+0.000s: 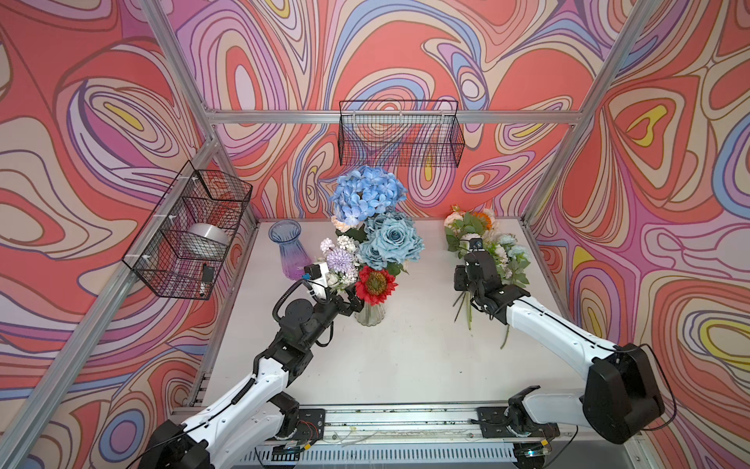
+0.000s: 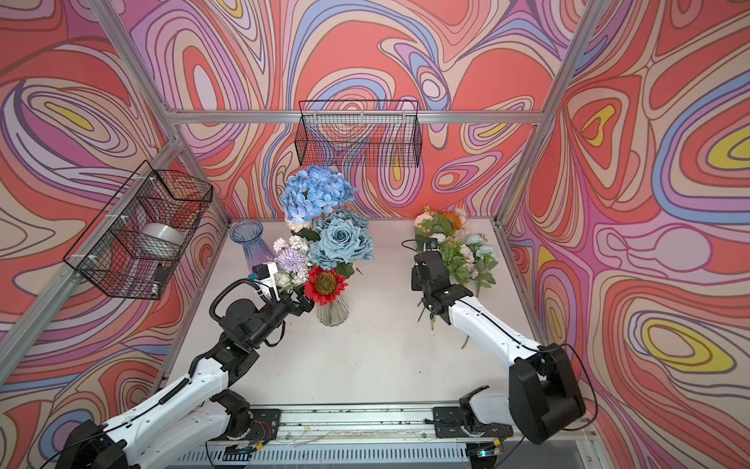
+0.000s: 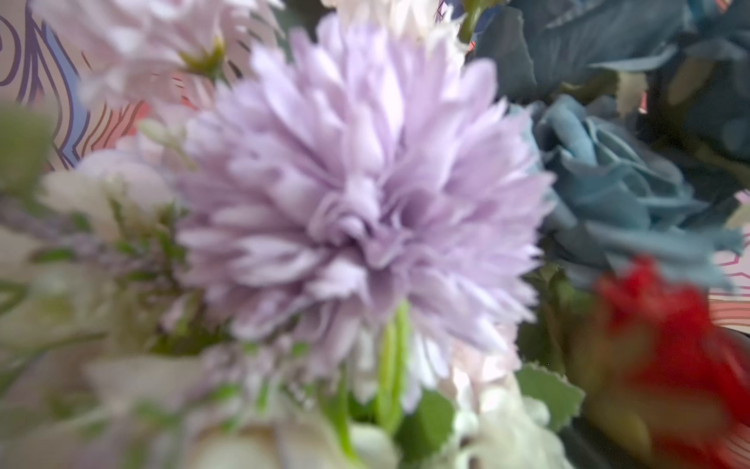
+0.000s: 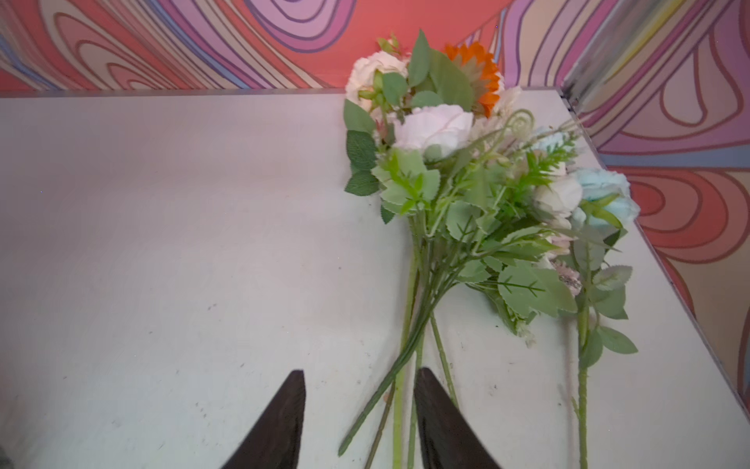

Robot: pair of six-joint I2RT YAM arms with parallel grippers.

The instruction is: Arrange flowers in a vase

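A clear vase (image 1: 370, 312) holds a bouquet with blue hydrangea (image 1: 367, 191), blue rose (image 2: 340, 238), red flower (image 1: 375, 285) and lilac bloom (image 3: 367, 203). My left gripper (image 1: 343, 301) is at the bouquet's front left; its fingers are hidden in the left wrist view, where flowers fill the frame. My right gripper stands open above the table beside loose flowers (image 4: 437, 133) lying at the right, stems toward the front. Its fingers show apart, with stems in the background between them.
A blue-purple vase (image 1: 290, 250) stands at the back left. Wire baskets hang on the left (image 1: 140, 277) and back (image 1: 400, 143) frames. The table (image 1: 410, 351) is clear at front centre.
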